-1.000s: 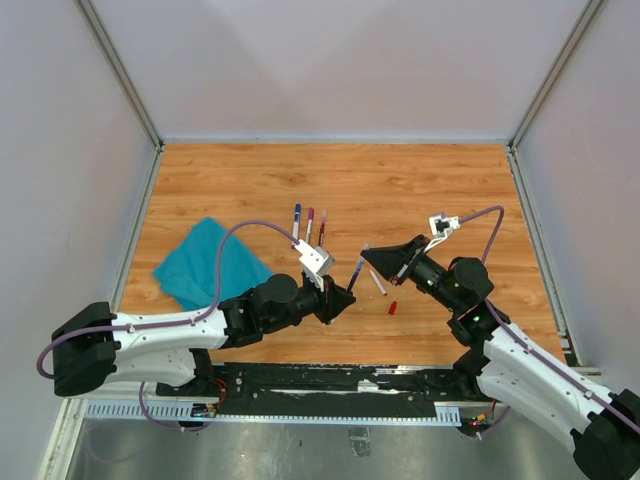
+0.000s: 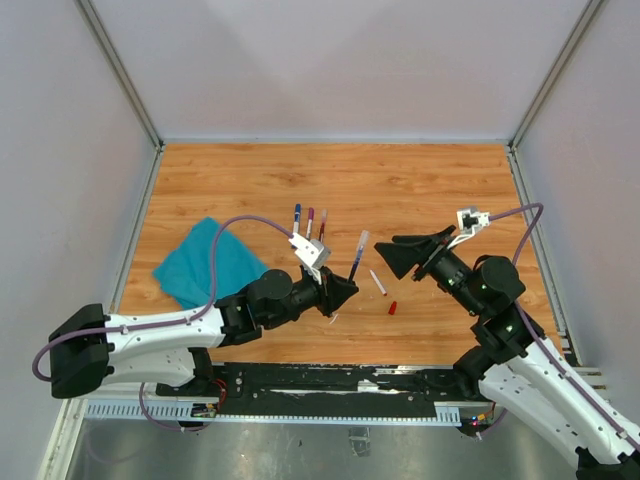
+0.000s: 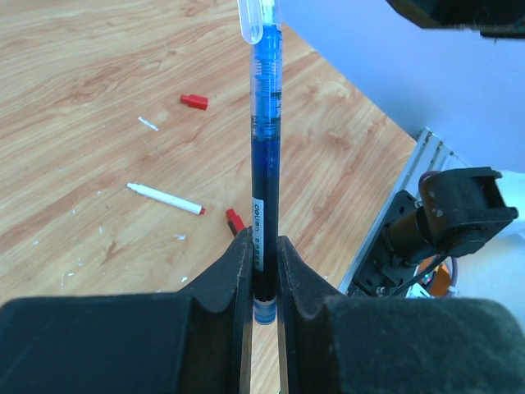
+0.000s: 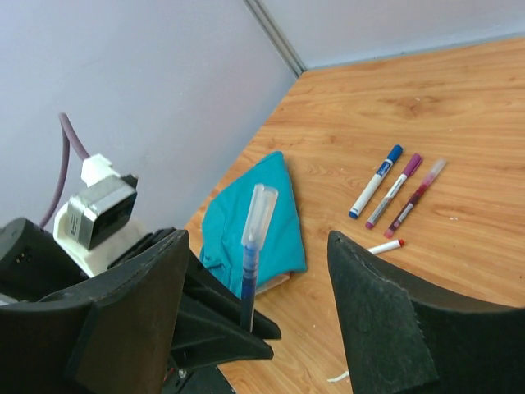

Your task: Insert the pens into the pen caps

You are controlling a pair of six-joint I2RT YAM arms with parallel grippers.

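Observation:
My left gripper point(image 2: 343, 289) is shut on a blue pen point(image 3: 264, 180), held upright with a clear cap point(image 4: 259, 215) on its top end. My right gripper point(image 2: 398, 254) is open and empty, to the right of that pen and a little apart. On the table behind my left gripper lie a blue marker point(image 4: 376, 180), a purple pen point(image 4: 394, 190) and a red pen point(image 4: 414, 199). A white pen with a red tip point(image 3: 164, 197) and a small red cap point(image 3: 194, 101) lie nearer.
A teal cloth point(image 2: 203, 260) lies at the left of the table. The back right of the table is clear. Walls enclose the table at the back and sides.
My right gripper has moved away to the right from the upright pen, leaving the clear cap on it. My left gripper has barely moved.

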